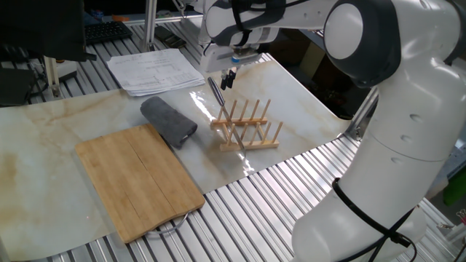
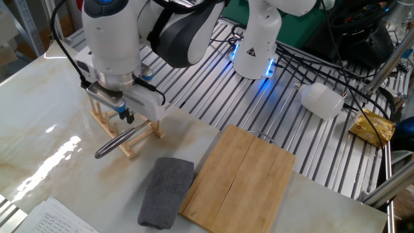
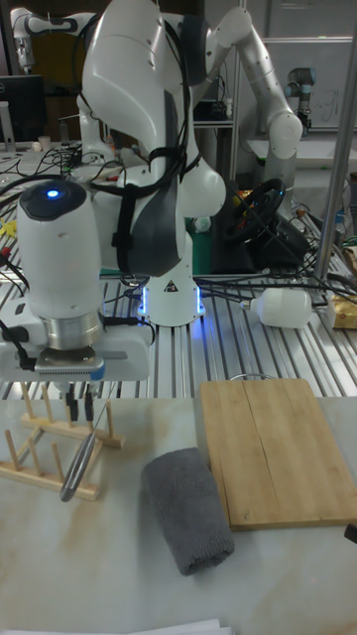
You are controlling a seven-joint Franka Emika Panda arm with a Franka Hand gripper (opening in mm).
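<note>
A metal-handled utensil, knife-like (image 1: 216, 91), leans in the wooden rack (image 1: 250, 146), its handle sticking up and out over one side. In view 2 the handle (image 2: 115, 142) points toward the front of the table. My gripper (image 1: 228, 78) hangs above the rack near the handle, its dark fingers pointing down. View 3 shows a narrow gap between them, so it is open, with nothing seen held. The handle (image 3: 77, 465) appears just below and in front of the gripper (image 3: 81, 409); whether they touch is hard to tell.
A rolled grey towel (image 1: 169, 121) lies between the rack and a wooden cutting board (image 1: 138, 178). Papers (image 1: 155, 71) rest at the far side. Bare marbled sheet (image 1: 44, 160) shows left of the board. A white rounded object (image 2: 321, 101) lies on slatted metal.
</note>
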